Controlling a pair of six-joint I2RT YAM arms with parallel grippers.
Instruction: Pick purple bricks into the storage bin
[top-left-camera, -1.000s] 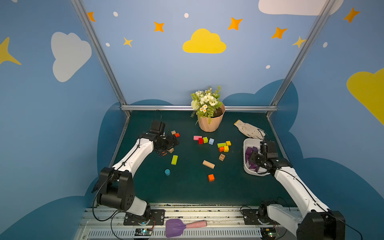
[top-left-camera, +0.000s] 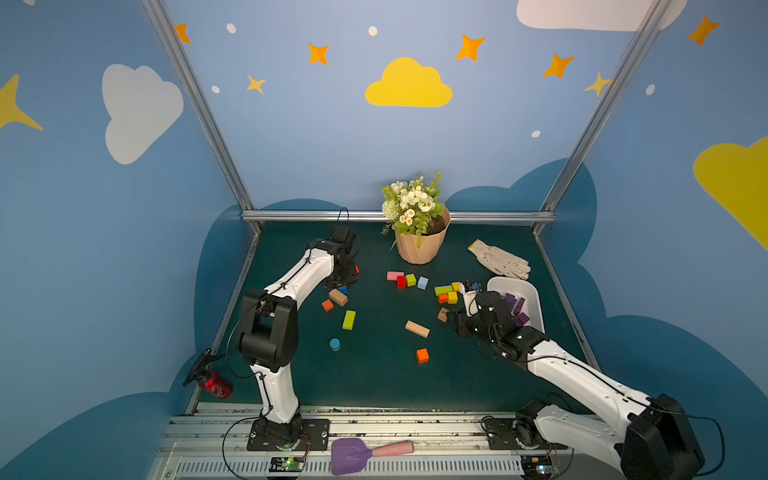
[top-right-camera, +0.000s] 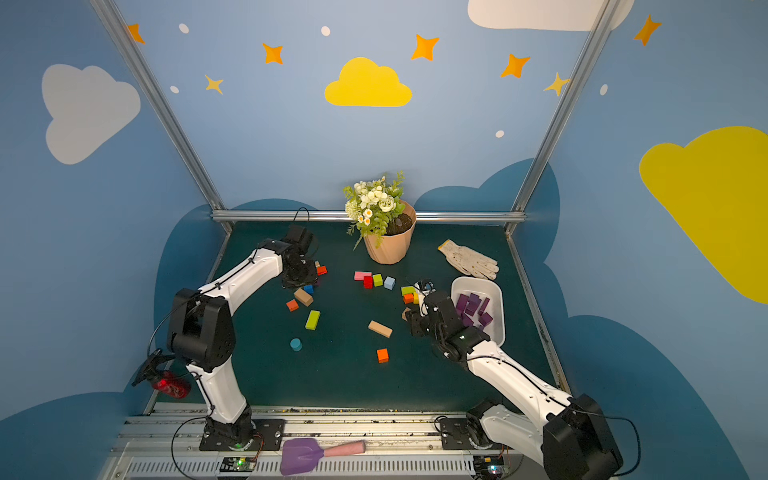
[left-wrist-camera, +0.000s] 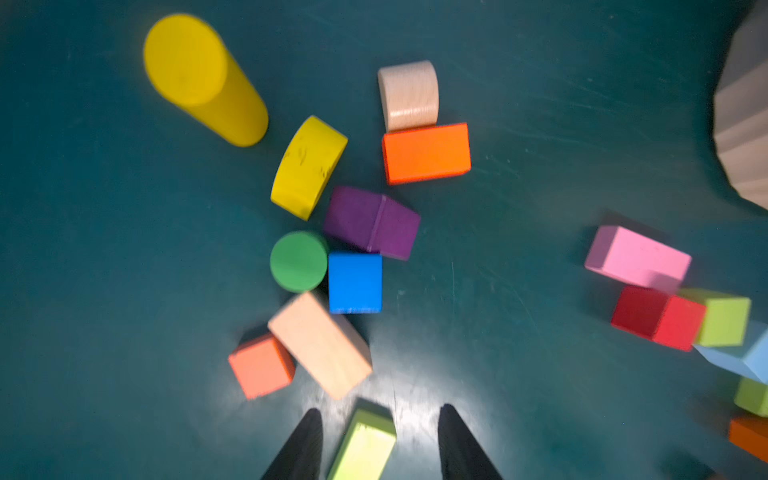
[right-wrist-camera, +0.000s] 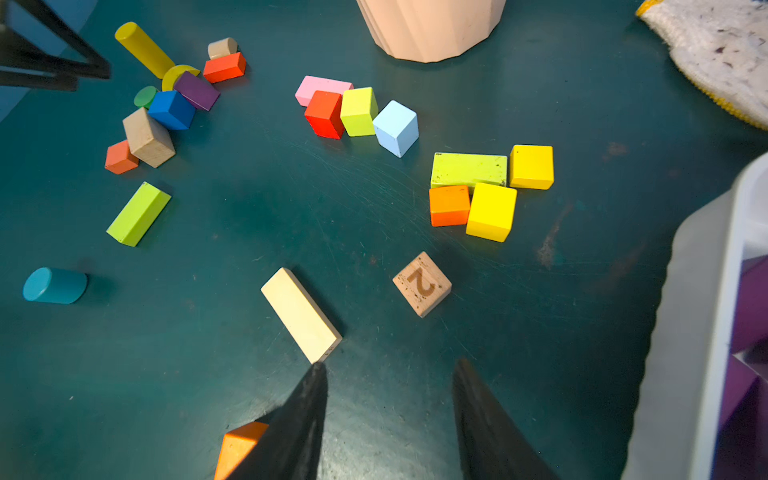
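Observation:
A purple triangular block lies among mixed blocks on the left of the table, touching the blue cube. My left gripper hangs above this group, fingertips apart, with nothing visible held between them; a lime brick lies beneath. My right gripper hovers left of the white bin (right-wrist-camera: 672, 320), fingertips apart over bare table with nothing between. Several purple bricks (top-right-camera: 472, 304) are inside the bin.
A flowerpot (top-left-camera: 420, 248) stands at the back middle, with a glove (top-left-camera: 500, 260) to its right. Loose blocks of other colours (right-wrist-camera: 492, 212) are spread across the middle. The front strip is mostly clear.
My left arm has lifted and shifted toward the back and right. My right gripper has moved from over the bin leftward, uncovering part of the bin.

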